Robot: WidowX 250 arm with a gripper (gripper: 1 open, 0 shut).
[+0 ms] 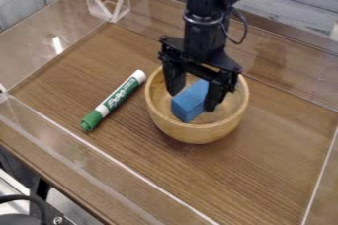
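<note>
My gripper [197, 71] hangs over a wooden bowl [176, 126] in the centre of the camera view, its fingers open and reaching down to the bowl's upper part. A blue block [193, 101] lies inside the bowl, just below the fingers; whether they touch it is unclear.
A white and green tube [115, 101] lies on the wooden table [86, 170] left of the bowl. A dark object [20, 209] is partly in view at the bottom left corner. The table's right and front areas are clear.
</note>
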